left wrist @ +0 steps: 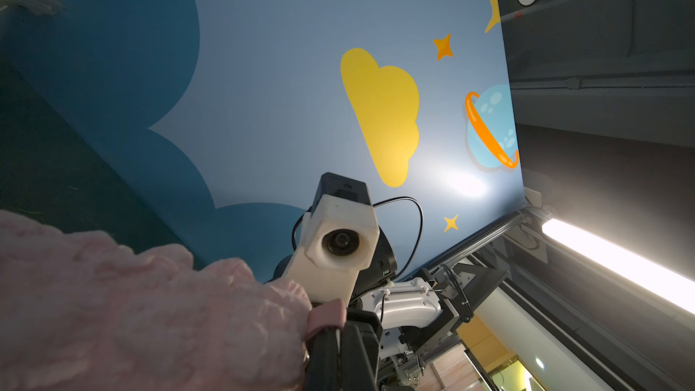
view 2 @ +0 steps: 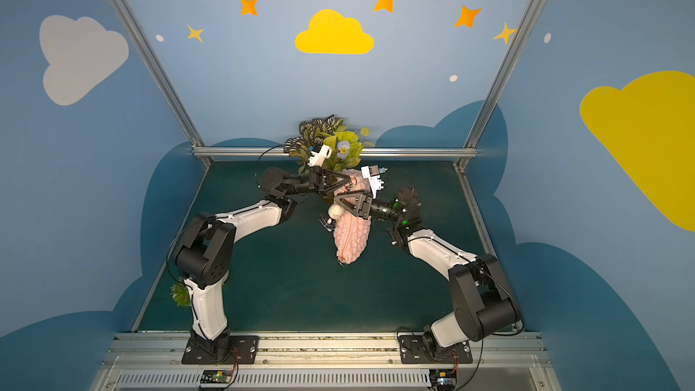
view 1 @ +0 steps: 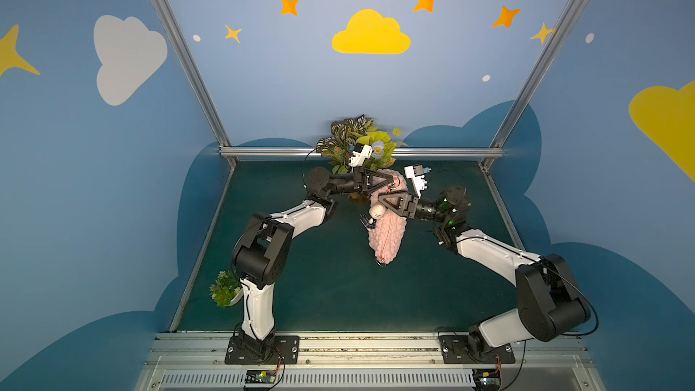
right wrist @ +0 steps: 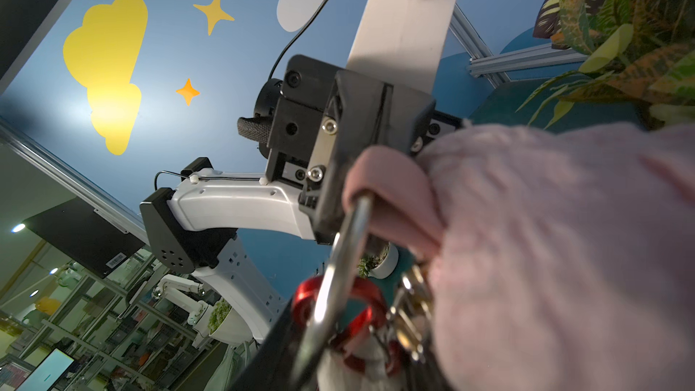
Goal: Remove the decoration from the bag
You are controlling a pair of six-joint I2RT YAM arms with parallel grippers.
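Observation:
A fluffy pink bag (view 1: 388,235) hangs lengthwise between my two arms. Its small pink strap loop (right wrist: 394,184) is pinched at the tips of my left gripper, which is shut. A silvery metal bar (right wrist: 336,275) runs from that loop. Just below is a red ring clasp (right wrist: 344,300) with gold-coloured metal parts beside it. The decoration, a figure with a round cream head (view 1: 377,210) and dark parts, dangles at the bag's left side. My right gripper (view 1: 383,202) is close to the clasp, under the left one; its fingertips are hidden or blurred in the right wrist view.
Leafy plants (view 1: 354,141) stand at the back, close behind the left gripper. A small potted plant (view 1: 226,289) sits at the left by the left arm's base. The green table (view 1: 325,282) is bare in front and to the right.

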